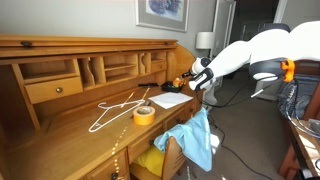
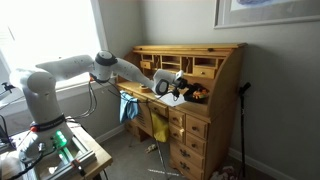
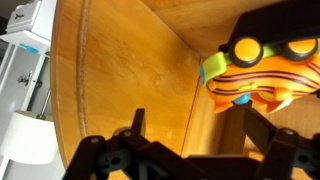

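Observation:
An orange striped toy (image 3: 262,72) with bulging orange-rimmed eyes and blue and green patches lies at the upper right of the wrist view, against a dark object (image 3: 285,22). My gripper is open, its two dark fingers apart with bare wood between them. The toy is beyond the right finger (image 3: 258,128), not between the fingers. From outside, the gripper (image 1: 188,80) hangs over the far right end of the wooden desk, close to the toy and a black tray (image 1: 172,87). Whether it touches either is too small to tell.
A white sheet (image 1: 170,100), orange tape roll (image 1: 144,115) and white hanger (image 1: 115,112) lie on the desk (image 1: 85,125). A blue cloth (image 1: 197,138) hangs over the back of a wooden chair. The desk's curved side panel (image 3: 125,65) stands close by the gripper.

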